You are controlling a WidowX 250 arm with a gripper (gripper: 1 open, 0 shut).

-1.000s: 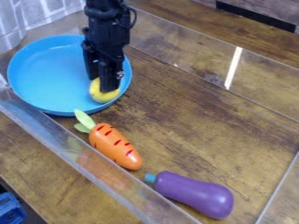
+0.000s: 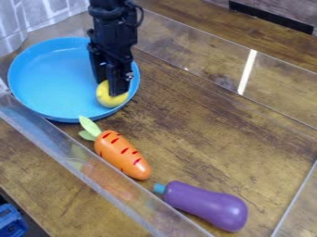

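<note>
The black gripper (image 2: 113,76) reaches down from the top into the blue plate (image 2: 47,91), shut on a yellow object (image 2: 111,96) at the plate's right side. The gripper hides the upper part of that object.
An orange toy carrot (image 2: 121,152) with a green top lies in front of the plate, and a purple toy eggplant (image 2: 206,205) lies at the lower right. A clear rail crosses the lower left. The wooden table's middle and right (image 2: 223,120) are open.
The gripper and yellow object have shifted very slightly; the plate, carrot and eggplant look unmoved.
</note>
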